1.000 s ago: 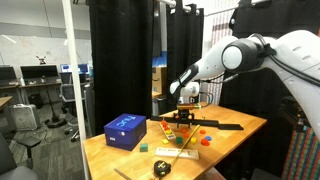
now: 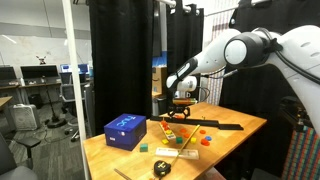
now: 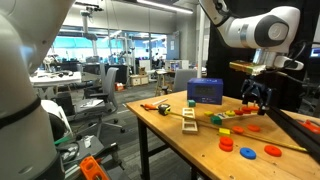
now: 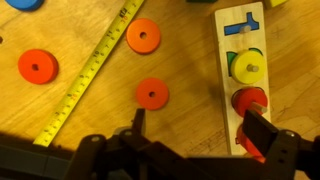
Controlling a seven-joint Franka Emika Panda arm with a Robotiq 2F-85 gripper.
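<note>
My gripper stands open above the table, with nothing between its fingers. At the right of the wrist view lies a pale wooden number board (image 4: 226, 55). It bears a yellow disc (image 4: 248, 67) and red pieces (image 4: 249, 101); one finger overlaps the board's lower end. Loose on the tabletop are an orange disc (image 4: 143, 36), a red-orange disc (image 4: 152, 93) closer to the fingers, and a red disc (image 4: 38, 66) at the left. In exterior view 2 the gripper (image 3: 259, 103) hangs over the colourful pieces; its fingertips are too small there to judge contact.
A yellow measuring tape (image 4: 90, 72) crosses the table. A blue box (image 2: 127, 131) stands at the table's left side, and a blue disc (image 3: 272, 150) lies near the right in exterior view 2. Bare wood (image 3: 205, 150) shows toward the front.
My gripper has shifted slightly left and upward in exterior view 1. The blue box and the table items there look unmoved.
</note>
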